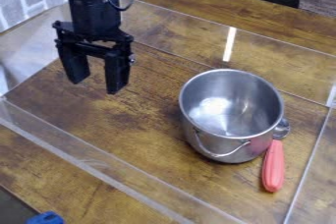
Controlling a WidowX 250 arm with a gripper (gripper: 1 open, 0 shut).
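My black gripper (pixel 96 71) hangs at the upper left of the camera view over bare wood, open, with nothing between its fingers. To its right stands a steel pot (pixel 231 111) with a wire handle, empty inside. A long red object (pixel 273 167) lies beside the pot at its lower right.
The wooden tabletop (pixel 132 140) is clear in the middle and left. A clear plastic edge runs along the left and front. A small blue object (pixel 46 217) is partly in view at the bottom left corner. A white strip (pixel 230 43) marks the wood behind the pot.
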